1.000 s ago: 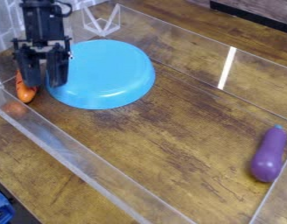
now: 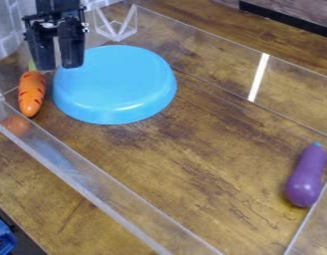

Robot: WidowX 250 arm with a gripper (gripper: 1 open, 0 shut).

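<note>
My black gripper (image 2: 57, 42) is high at the upper left, over the back-left edge of a light-blue round dish (image 2: 116, 86), which looks upside down. An orange carrot (image 2: 32, 94) lies just left of the dish, below the gripper. A purple eggplant (image 2: 305, 177) rests at the right side of the wooden surface. I cannot tell whether the gripper is open or shut.
Clear plastic walls (image 2: 111, 204) border the work surface along the left and lower left. A clear rack stands behind the dish. A blue object (image 2: 0, 237) sits outside at the lower left. The middle and right of the wood are mostly free.
My gripper has risen from low over the carrot to higher up at the back left, uncovering the carrot, which still lies beside the dish.
</note>
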